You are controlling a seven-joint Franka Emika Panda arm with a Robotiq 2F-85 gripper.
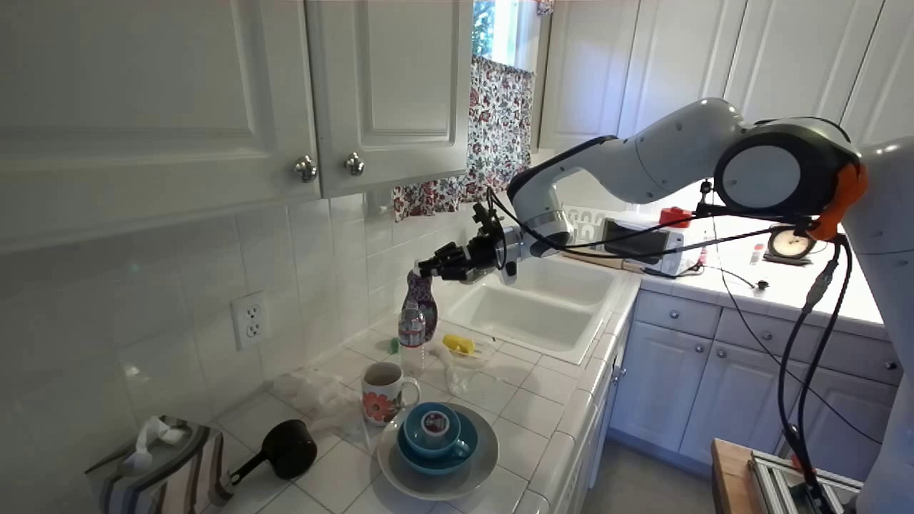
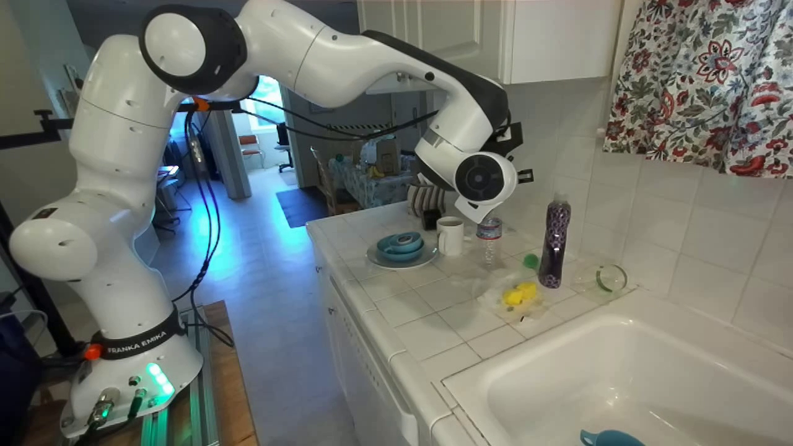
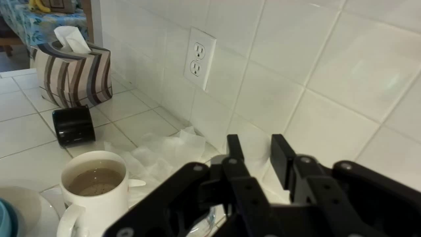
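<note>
My gripper hangs above the counter near the tiled wall, its two black fingers [image 3: 279, 156] a short way apart. A pale, whitish thing [image 3: 254, 146] shows between them, blurred against the white tiles; the fingers look shut on it, but what it is cannot be made out. In the first exterior view the fingertips overlap the top of the purple soap bottle [image 1: 421, 308]. That bottle [image 2: 554, 241] stands upright on the counter in the second exterior view, to the right of the wrist, which hides most of the gripper there. Beneath the wrist stands a clear water bottle [image 2: 489, 239].
A flowered mug [image 1: 383, 394] holding liquid stands beside a grey plate [image 1: 480, 467] with stacked blue dishes [image 1: 435, 432]. A black pot [image 1: 289, 447] and a striped tissue box [image 3: 73, 77] lie farther along. Crumpled plastic, a yellow item [image 2: 520, 293] and the sink [image 2: 632, 357] are nearby.
</note>
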